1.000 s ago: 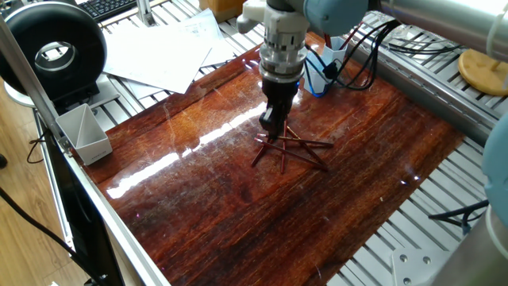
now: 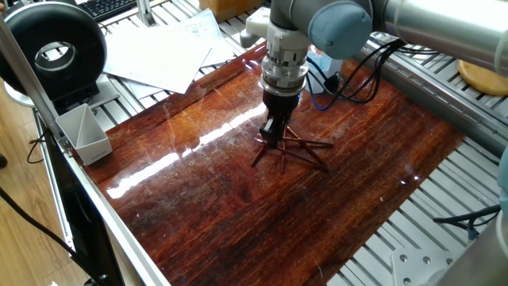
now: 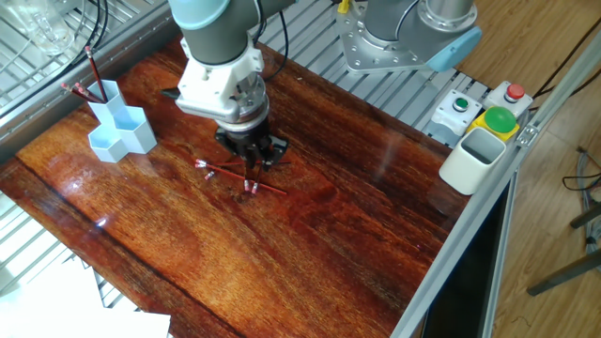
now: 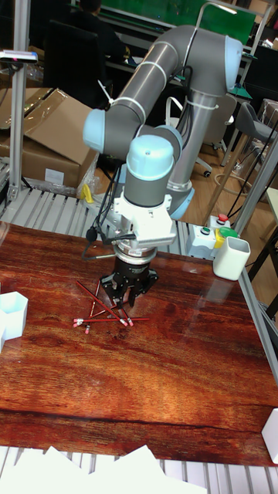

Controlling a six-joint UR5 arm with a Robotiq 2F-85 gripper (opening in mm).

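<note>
Several thin dark-red sticks (image 2: pixel 305 159) with pale-banded ends lie crossed in a loose pile on the wooden board. The same sticks (image 3: pixel 268 187) show in exterior view 2, and the stick pile (image 4: pixel 99 319) in exterior view 3. Just over the pile, my black gripper (image 4: pixel 123 305) points down, its fingers seemingly apart. No stick is visibly raised by it. In exterior view 1 the gripper (image 2: pixel 274 141) hides part of the pile. A white holder of joined hexagonal cups (image 3: pixel 120 127) stands near the board's edge, with a few red sticks (image 3: pixel 94 75) upright in its rear cup.
A white square cup (image 3: pixel 467 167) stands near the emergency-stop buttons (image 3: pixel 500 119). An open white box (image 2: pixel 85 135) sits at the opposite corner. Black cables (image 2: pixel 373 75) hang beside the arm. Much of the wooden board (image 2: pixel 230 214) is bare.
The upper arm and wrist have shifted slightly right and now cover more of the white holder. The gripper tip stays close over the pile, and the sticks look unmoved.
</note>
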